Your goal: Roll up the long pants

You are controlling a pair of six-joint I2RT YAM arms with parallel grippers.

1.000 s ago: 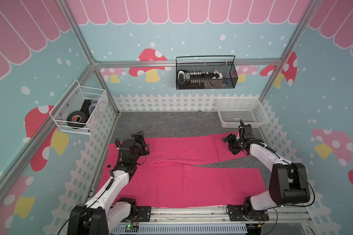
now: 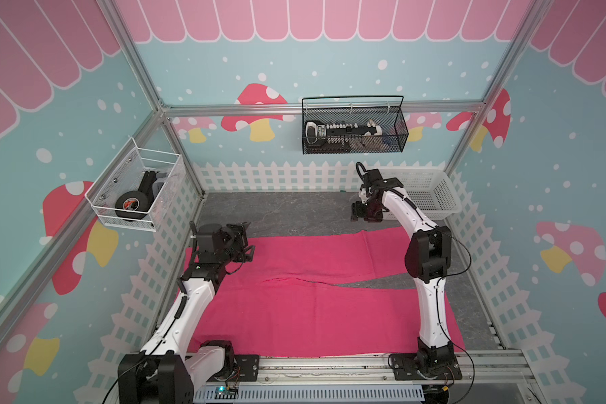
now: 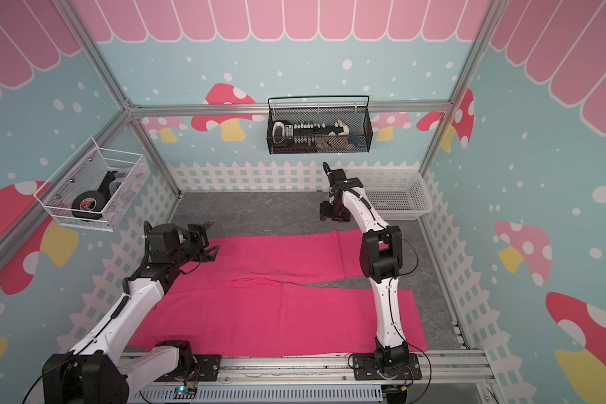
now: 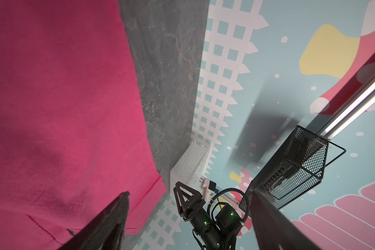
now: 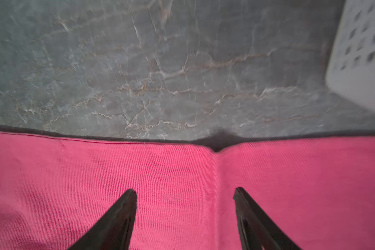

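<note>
Pink long pants (image 2: 316,316) lie spread flat on the grey floor, waist at the left, the two legs reaching right with a narrow gap between them. My left gripper (image 2: 247,237) is raised over the upper left part of the pants, its fingers apart and empty. My right gripper (image 2: 358,212) hovers above the far edge of the upper leg, near a crease, with its fingers apart and floor, cloth and a corner of the white basket seen in the right wrist view.
A white plastic basket (image 2: 443,195) stands at the back right, close by my right arm. A black mesh basket (image 2: 353,144) hangs on the back wall, a white wire basket (image 2: 148,215) on the left. Grey floor (image 2: 282,208) is clear behind the pants.
My right gripper has swung left and toward the back, from over the upper leg's end to its far edge. My left gripper moved slightly forward. The pants look unchanged.
</note>
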